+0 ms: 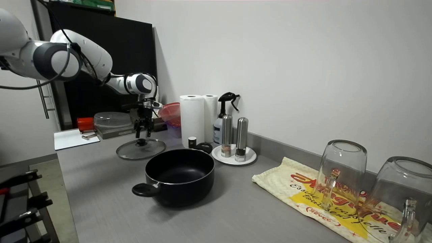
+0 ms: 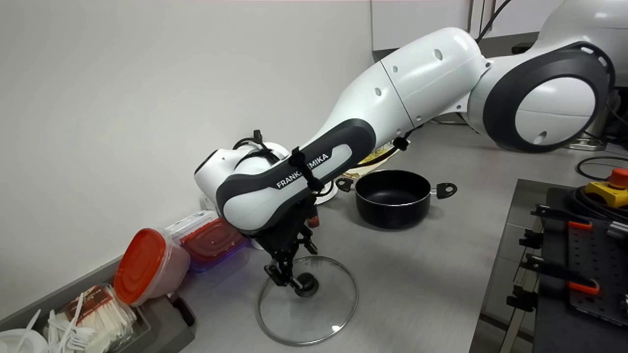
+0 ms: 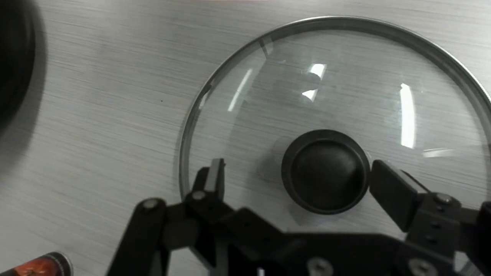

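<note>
A round glass lid [image 2: 335, 306] with a metal rim lies flat on the counter, its black knob [image 3: 325, 171] facing up. My gripper is open low over the lid, and its fingers stand on either side of the knob. The right finger [image 3: 396, 193] is close against the knob's edge, while a wide gap separates the knob from the left finger [image 3: 214, 179]. Whether the right one touches cannot be told. Nearby stands a black two-handled pot [image 1: 180, 178], uncovered and empty as far as its inside shows.
Against the wall are paper towel rolls [image 1: 192, 117], a spray bottle [image 1: 218, 127] and a white plate [image 1: 233, 160] bearing two mills. Plastic containers [image 2: 154, 267] sit beside the lid. Two glass mugs [image 1: 342, 174] stand on a cloth. Open counter lies in front of the pot.
</note>
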